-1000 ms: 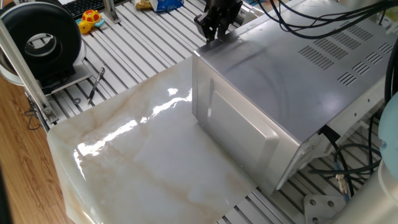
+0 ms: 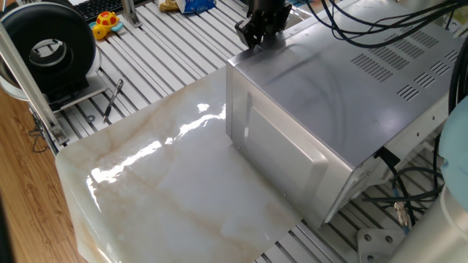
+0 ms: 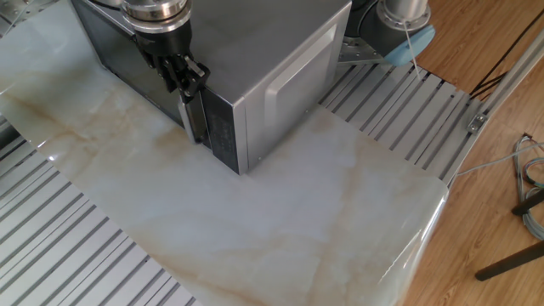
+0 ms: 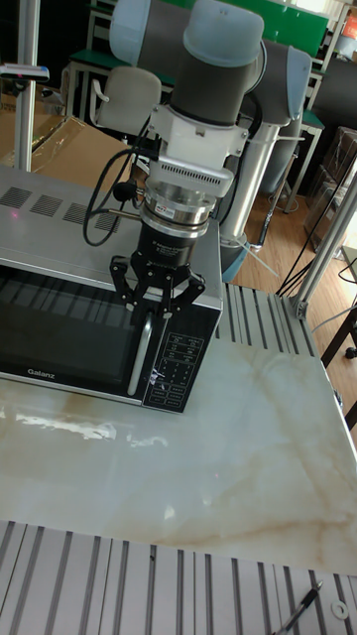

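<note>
A silver microwave with a dark front stands on the table. Its door looks shut, and an upright pale handle runs beside the control panel. My gripper points down at the front of the door, by the upper end of that handle. Its two fingers stand apart in exterior view 3, so it looks open; whether either touches the handle cannot be made out. In exterior view 2 the gripper is just above the handle. Exterior view 1 hides the fingertips behind the microwave's top edge.
A glossy marbled sheet covers the table before and beside the microwave, and it is bare. Black cables cross above the microwave's top. A yellow-orange toy and a pen lie on the slatted table away from it.
In exterior view 1 my gripper has shifted slightly to the right over the last second. The microwave and the table have not moved.
</note>
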